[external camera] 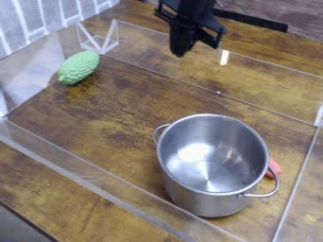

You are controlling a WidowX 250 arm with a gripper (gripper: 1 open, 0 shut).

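Note:
My black gripper [183, 40] hangs high at the top centre, near the far clear wall, shut with nothing visible between its fingers. A green bumpy vegetable [78, 68] lies on the wooden surface at the left. A steel pot [210, 163] with two handles stands at the lower right, empty inside. A red object [273, 172] is partly hidden behind the pot's right side.
Clear plastic walls surround the wooden work area [127, 123]. A small clear frame-like piece stands at the upper left corner. The middle of the surface is bare.

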